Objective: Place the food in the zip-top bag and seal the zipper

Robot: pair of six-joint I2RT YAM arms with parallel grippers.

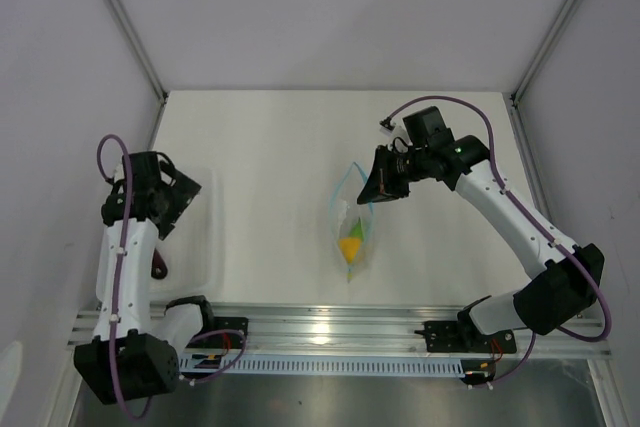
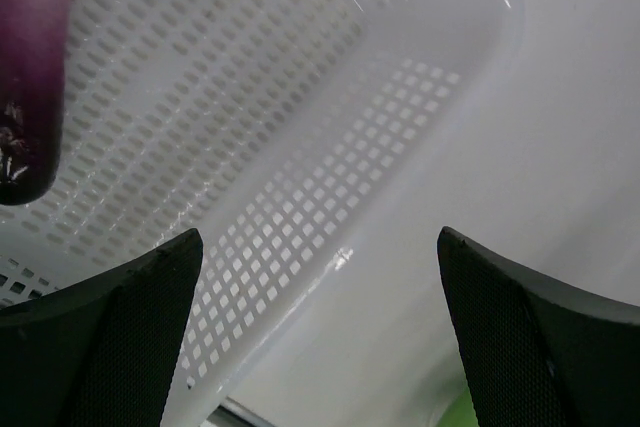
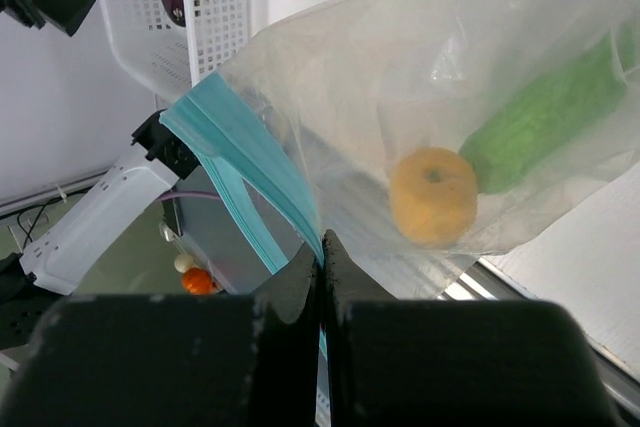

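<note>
A clear zip top bag [image 3: 345, 77] with a blue zipper band [image 3: 245, 152] hangs from my right gripper, which is shut on the bag's edge. Its mouth gapes open. Inside lie an orange round food [image 3: 433, 196] and a green long food [image 3: 550, 117]. Over the white basket [image 1: 212, 217] at the left, my left gripper [image 1: 183, 202] stands open with nothing between its fingers. A dark purple eggplant [image 2: 30, 77] rests on the basket floor, left of the left gripper's fingers in the left wrist view.
The basket's perforated wall [image 2: 300, 217] rises beneath the left gripper. Part of a green object [image 2: 460, 409] shows at the bottom of the left wrist view. The white table [image 1: 275, 177] is bare between basket and bag.
</note>
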